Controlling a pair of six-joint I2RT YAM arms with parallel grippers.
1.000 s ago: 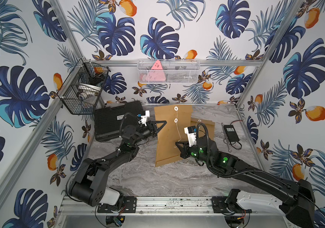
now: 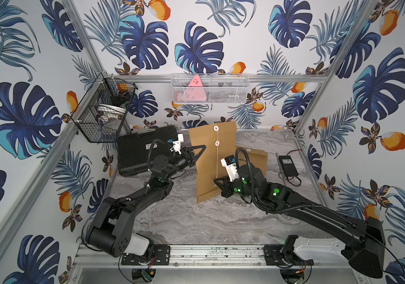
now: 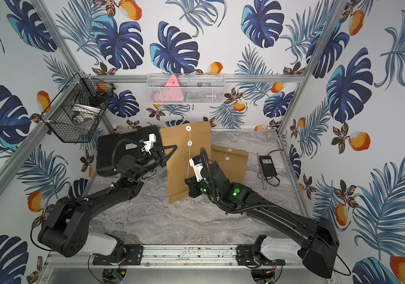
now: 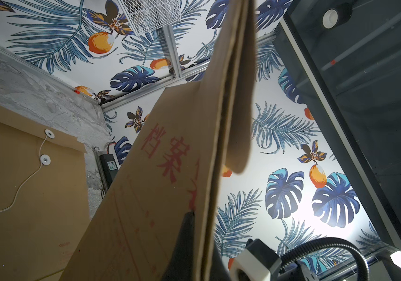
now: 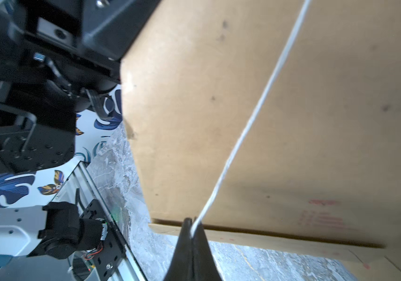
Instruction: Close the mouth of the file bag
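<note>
A brown file bag (image 2: 207,142) stands upright between my grippers, two button discs (image 2: 217,143) with a white string running down its face. My left gripper (image 2: 193,156) is shut on the bag's left edge, as the top views show; the left wrist view looks along that edge, with red characters on the face. My right gripper is shut on the string (image 5: 247,126), low on the bag's face, pulling it into a straight line.
A second file bag (image 3: 235,165) is behind, to the right. A black case (image 2: 136,142) lies back left, a power adapter (image 2: 287,165) at the right. A mesh basket (image 2: 226,90) hangs on the back wall. The front table is clear.
The bag and my left gripper have risen slightly. My right gripper has moved left, and the string below the discs now looks straighter.
</note>
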